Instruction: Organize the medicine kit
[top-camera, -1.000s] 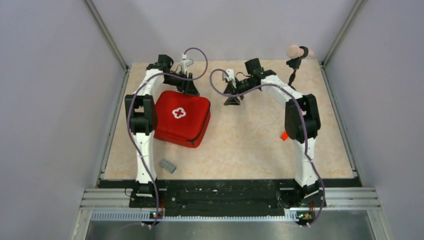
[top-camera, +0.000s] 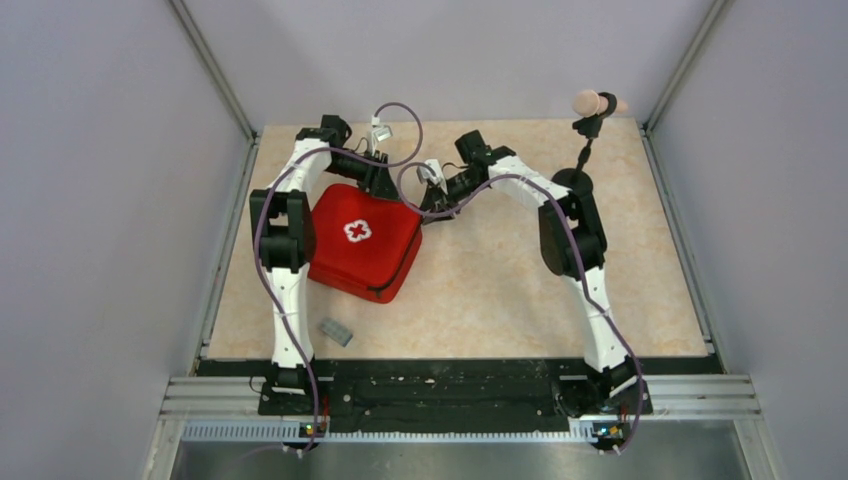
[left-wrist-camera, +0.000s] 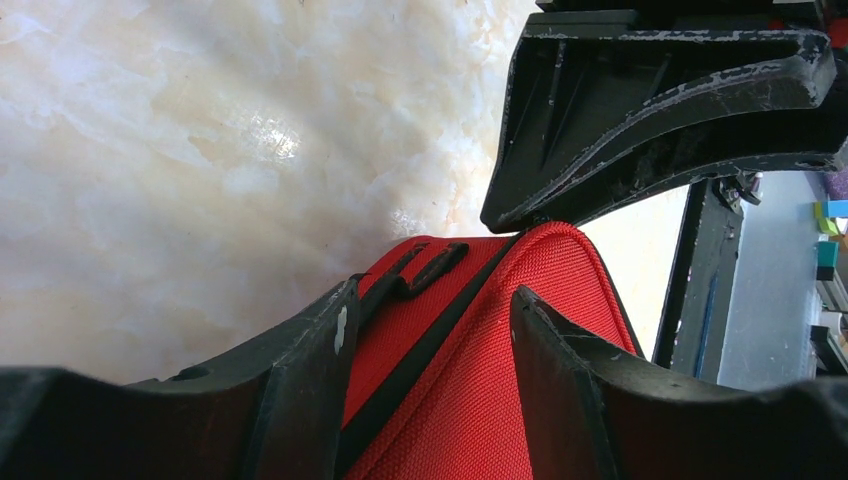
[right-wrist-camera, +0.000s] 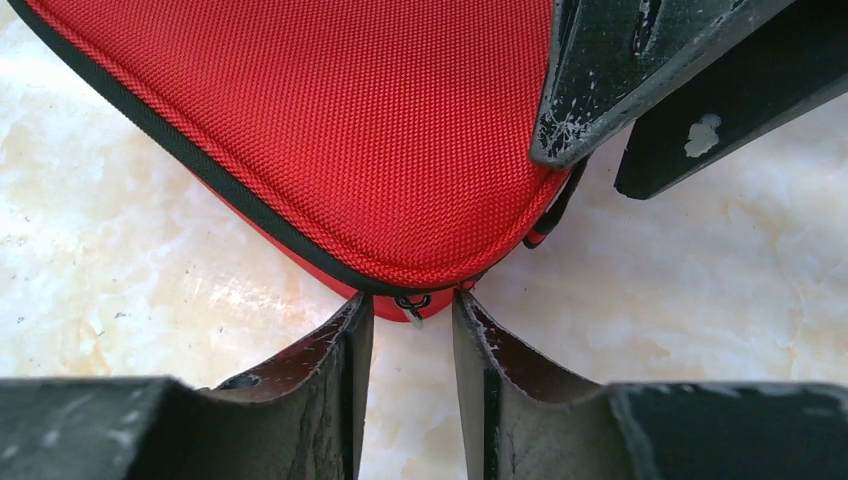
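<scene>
A red fabric medicine kit (top-camera: 365, 240) with a white cross lies closed on the table, left of centre. At its far edge my left gripper is shut on the kit's rim, the red cloth and black zipper band running between its fingers. My right gripper stands part open at the kit's corner. A small zipper pull (right-wrist-camera: 412, 312) shows in the gap between its fingertips, with no clear contact. Below the black zipper band (right-wrist-camera: 262, 228) a bit of the kit's red side is visible.
A small grey pack (top-camera: 337, 332) lies in front of the kit. At the back right stands a black stand (top-camera: 575, 180) with a pinkish round top. The table's middle and right front are bare.
My right gripper has moved left to the kit's corner, its arm now covering a small orange-red item. The left gripper has shifted slightly toward the front right; the kit has moved a little.
</scene>
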